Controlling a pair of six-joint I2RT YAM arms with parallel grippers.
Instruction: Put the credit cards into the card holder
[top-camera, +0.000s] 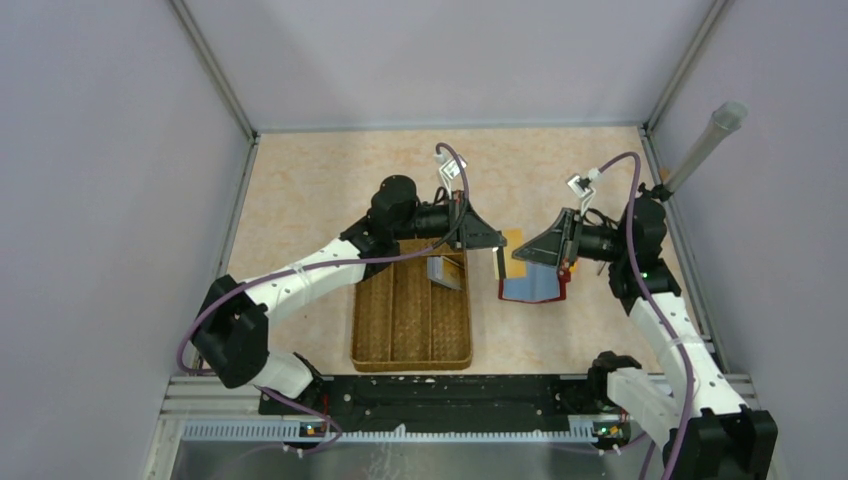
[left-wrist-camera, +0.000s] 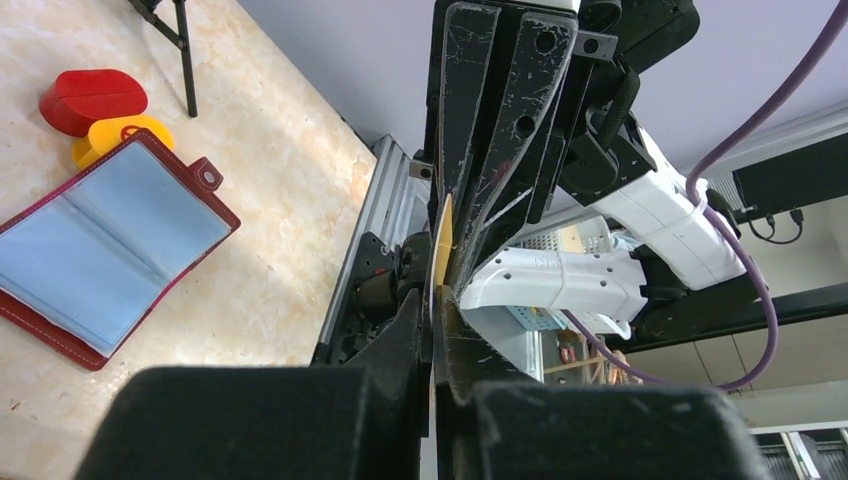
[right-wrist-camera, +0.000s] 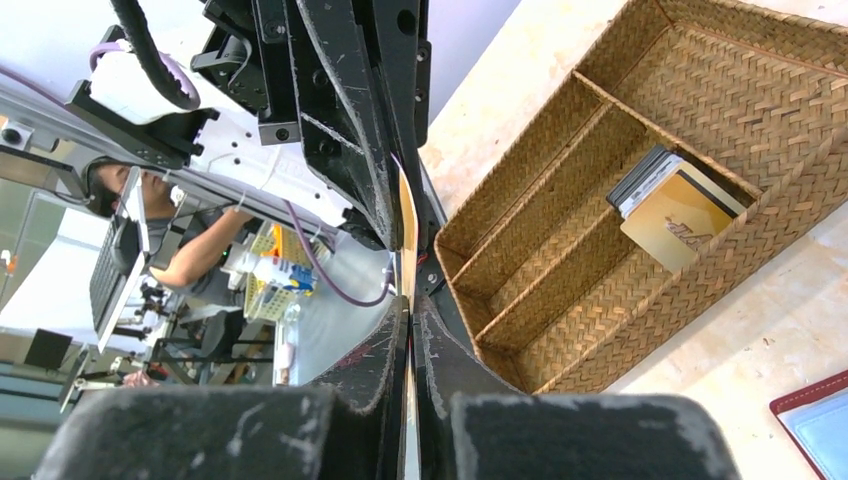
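Observation:
A yellow credit card (top-camera: 513, 239) stands in the air between my two grippers. My left gripper (top-camera: 502, 241) is shut at its left edge; I cannot tell whether that edge is pinched between the fingers or only beside them. From the other side my right gripper (top-camera: 518, 254) is shut on the card, which appears edge-on as a thin yellow card strip (right-wrist-camera: 409, 215) running down to the right fingertips. The red-brown card holder (left-wrist-camera: 232, 226) lies open on the table below, its clear sleeves (left-wrist-camera: 110, 235) facing up. More gold cards (right-wrist-camera: 682, 217) stand stacked in the basket.
A woven basket (top-camera: 411, 362) with compartments sits beneath the left arm. Behind the holder are a red object (left-wrist-camera: 93, 100) and a yellow object (left-wrist-camera: 120, 135). The table in front of the holder is bare.

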